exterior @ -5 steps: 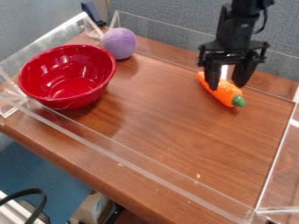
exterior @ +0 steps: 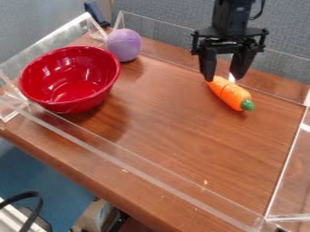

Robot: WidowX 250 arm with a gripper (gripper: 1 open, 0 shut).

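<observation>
An orange toy carrot (exterior: 227, 92) with a green tip lies on the wooden table (exterior: 169, 145) at the right. My black gripper (exterior: 224, 72) is above its upper end, open, its two fingers apart with nothing seen between them.
A red bowl (exterior: 69, 86) sits at the left, and a purple round object (exterior: 123, 43) at the back left. Clear walls edge the table. The middle and front of the table are clear.
My gripper has risen and moved slightly left from over the carrot. The carrot appears to lie where it was.
</observation>
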